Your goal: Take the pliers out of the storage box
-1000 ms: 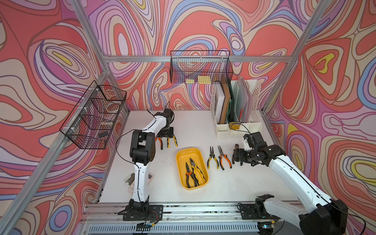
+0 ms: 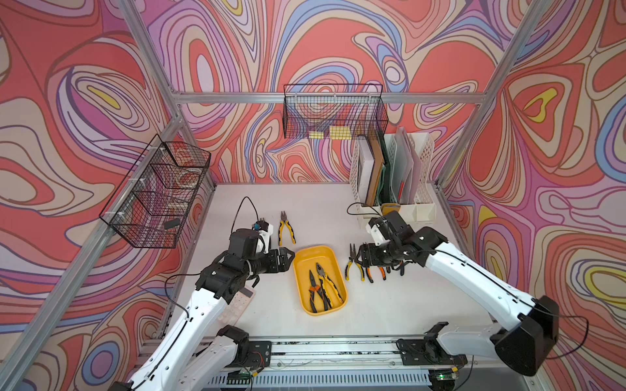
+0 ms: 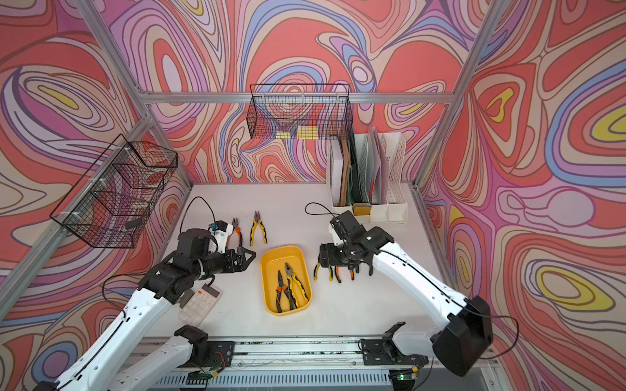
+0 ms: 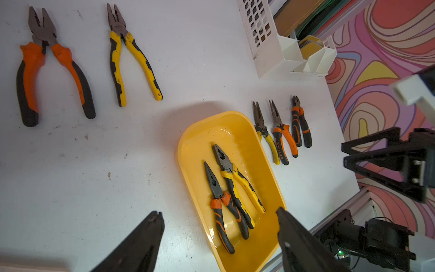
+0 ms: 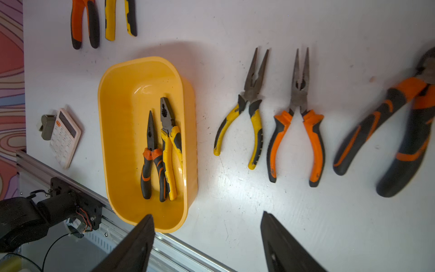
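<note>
The yellow storage box [image 5: 113,136] holds two pairs of pliers: orange-black long-nose pliers [image 4: 215,191] and yellow-black combination pliers [image 4: 226,165]. My left gripper is open and empty above the table just left of the box, as the top views show. My right gripper stands open with nothing between its fingers, above the pliers lying right of the box. Orange pliers [image 4: 38,59] and yellow pliers [image 4: 121,45] lie behind the box at left; yellow long-nose pliers [image 5: 251,95], orange long-nose pliers [image 5: 299,102] and larger orange-black pliers [image 5: 403,149] lie to its right.
A white file organizer [image 3: 388,211] stands at the back right. A calculator [image 5: 64,140] and a dark clip [image 5: 47,127] lie at the left front. Wire baskets hang on the frame. The table's middle back and front right are clear.
My left gripper has come forward from over the pliers at the back left toward the box. My right gripper has moved left toward the box. The pliers in the box are unchanged.
</note>
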